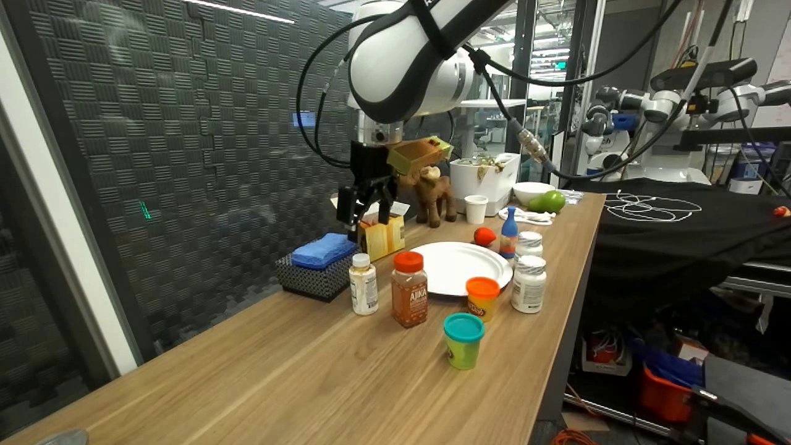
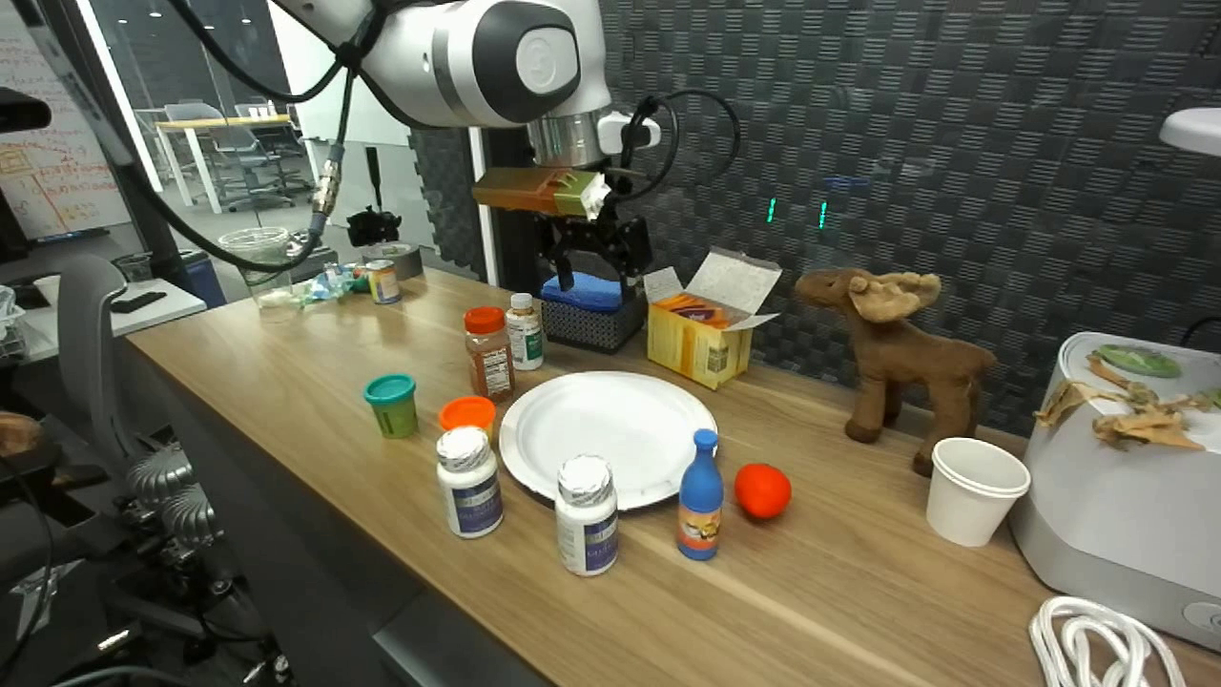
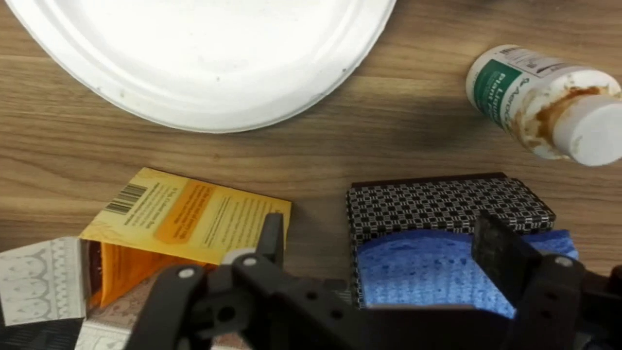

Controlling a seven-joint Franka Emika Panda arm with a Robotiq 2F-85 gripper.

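Note:
My gripper is open, its fingers wide apart with nothing between them. From above, it spans the space between a yellow tea box and a patterned black box with a folded blue cloth on top. One finger overlaps the yellow box's edge in the wrist view; the other appears over the blue cloth. The yellow box has its flaps up and orange packets inside. In the second exterior view, the gripper hangs just above the cloth; contact cannot be made out.
A white plate lies mid-table. Around it stand a white-capped bottle, a red-lidded jar, two tubs, two pill bottles, a blue bottle and a red ball. A toy moose stands by the wall. The table's near left is clear.

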